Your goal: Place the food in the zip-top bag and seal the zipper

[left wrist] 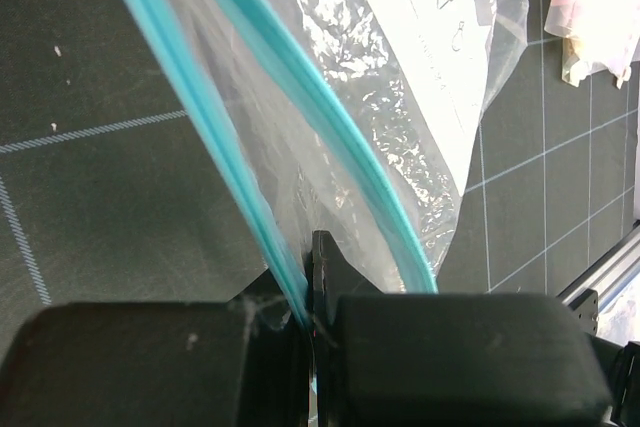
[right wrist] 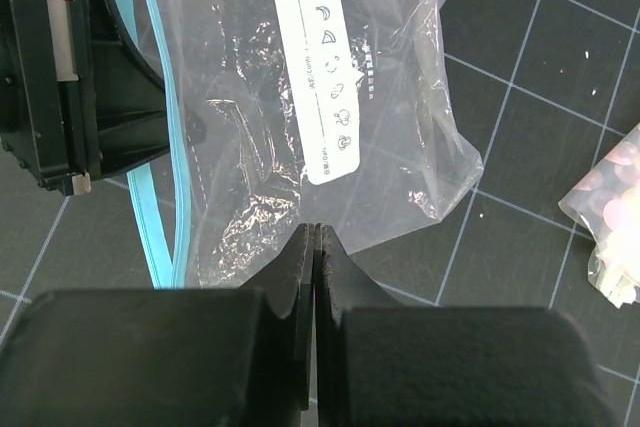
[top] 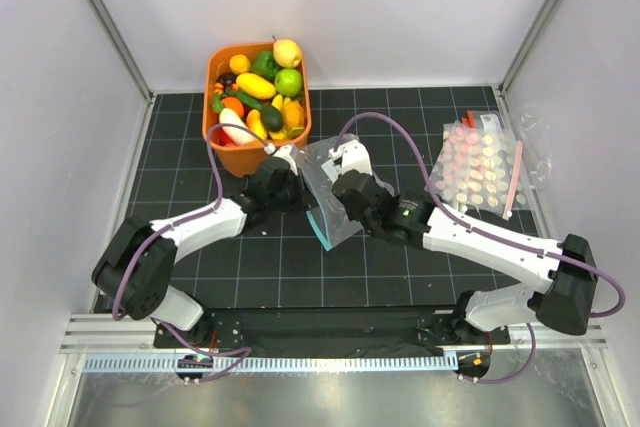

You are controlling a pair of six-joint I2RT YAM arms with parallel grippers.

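Note:
The clear zip-top bag (top: 337, 209) lies between the arms, its teal zipper (right wrist: 180, 197) along the mouth. In the left wrist view its two teal strips stand apart, so the mouth gapes. My left gripper is shut on one strip at the mouth's edge; the other strip (left wrist: 350, 142) hangs free. My right gripper is shut with nothing between its fingers, its tips in front of the bag's lower edge in the right wrist view. A white printed label (right wrist: 318, 77) faces that camera. No food shows clearly inside the bag.
An orange basket (top: 214, 82) heaped with fruit and vegetables stands behind the left gripper. Filled bags with pink and yellowish pieces (top: 478, 167) lie at the back right. The front of the dark gridded mat (top: 270, 282) is clear.

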